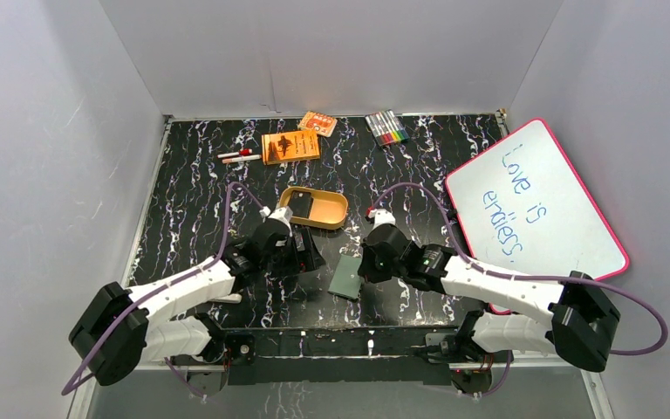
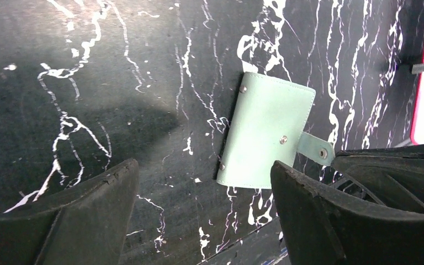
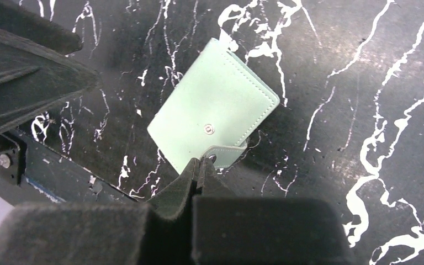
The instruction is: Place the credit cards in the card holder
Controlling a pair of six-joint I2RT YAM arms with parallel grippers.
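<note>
The pale green card holder (image 1: 345, 279) lies flat and closed on the table between my two arms; in the left wrist view, its strap (image 2: 314, 148) sticks out sideways, unsnapped. My right gripper is shut, its tips pinching the end of that strap. My left gripper stands open to the left of the card holder, with nothing between its fingers. No credit card can be made out clearly in any view.
Behind the grippers is a tan tray (image 1: 331, 210) with a black object (image 1: 300, 204) in it. An orange book (image 1: 290, 147), markers (image 1: 387, 128) and pens (image 1: 241, 157) lie at the back. A whiteboard (image 1: 536, 201) takes up the right side.
</note>
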